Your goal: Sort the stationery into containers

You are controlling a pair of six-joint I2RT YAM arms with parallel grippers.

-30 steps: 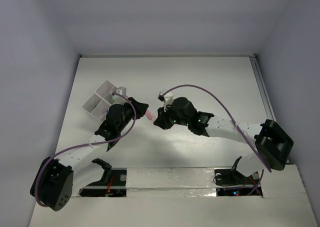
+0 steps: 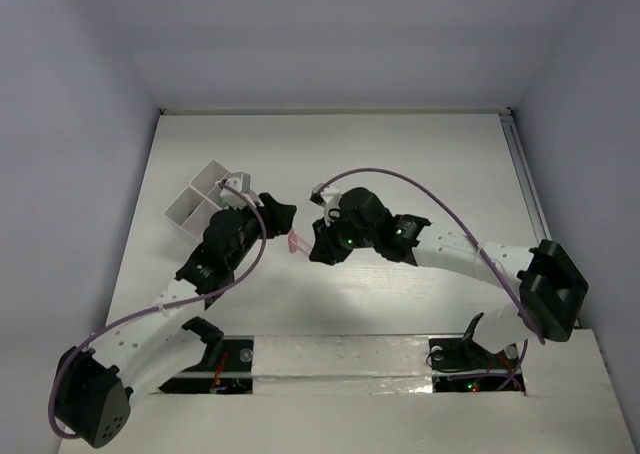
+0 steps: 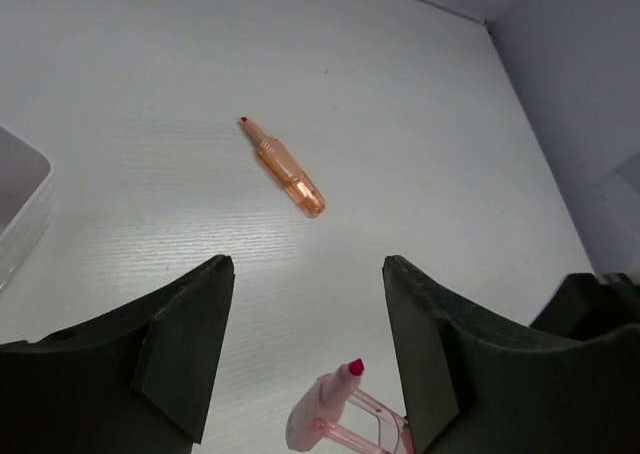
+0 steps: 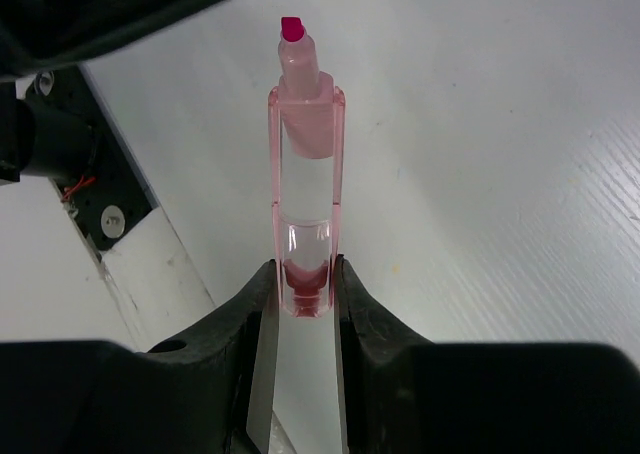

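A pink marker in a clear pink-edged holder (image 4: 306, 119) stands out from my right gripper, whose fingers are closed on its lower end. In the top view this pink piece (image 2: 298, 244) lies between both grippers. My left gripper is open, with the pink marker (image 3: 325, 404) just beyond and below its fingertips, not visibly held. An orange marker (image 3: 288, 169) lies on the table in the left wrist view.
A white compartment container (image 2: 183, 206) sits at the left of the table, partly behind the left arm. The back and right of the table look clear. Grey walls surround the work area.
My left gripper has shifted slightly left, with its arm's elbow moving lower in the top view. The right gripper and pink piece have moved slightly toward the front.
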